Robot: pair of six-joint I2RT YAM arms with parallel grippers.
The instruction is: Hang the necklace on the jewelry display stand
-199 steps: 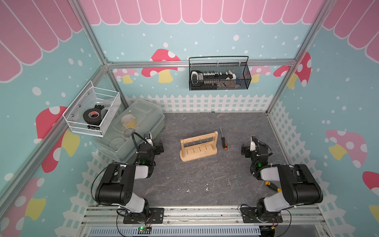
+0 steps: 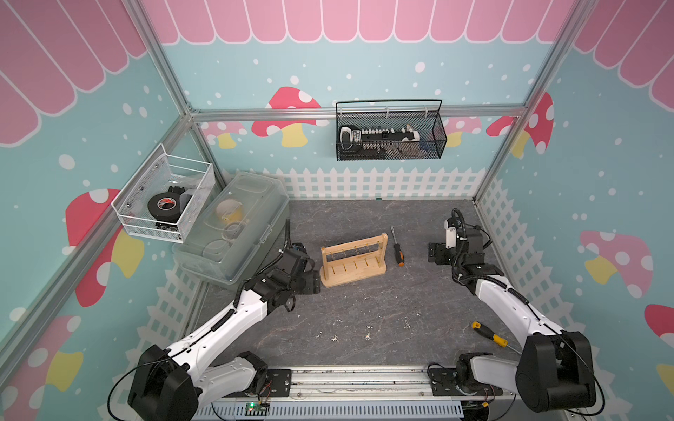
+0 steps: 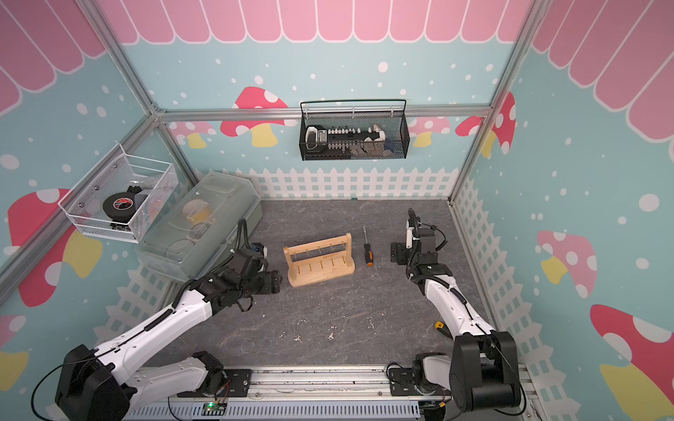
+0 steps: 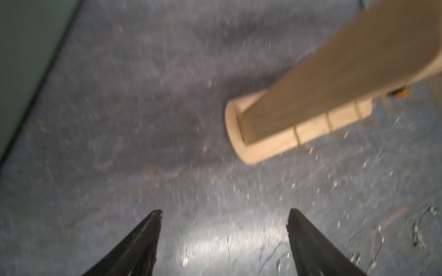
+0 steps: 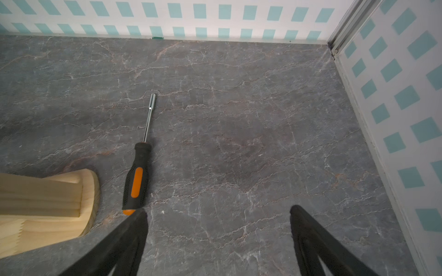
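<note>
A wooden stand (image 2: 353, 269) with a row of hooks stands on the middle of the dark tabletop. My left gripper is at its left, above the table, its fingers apart with nothing between them. Small thin silvery chains (image 4: 419, 232) lie scattered on the table in front of the stand, blurred in the left wrist view. My right gripper is right of the stand, open over bare table.
A screwdriver (image 5: 135, 181) lies right of the stand, another (image 2: 486, 332) at the front right. A translucent storage box (image 2: 256, 196) sits at the left under a white basket (image 2: 189, 228). A black basket (image 2: 391, 151) hangs at the back.
Both arms have extended up and forward from their folded pose. My left gripper has moved toward the stand and lower in the top left view; the stand has not moved.
</note>
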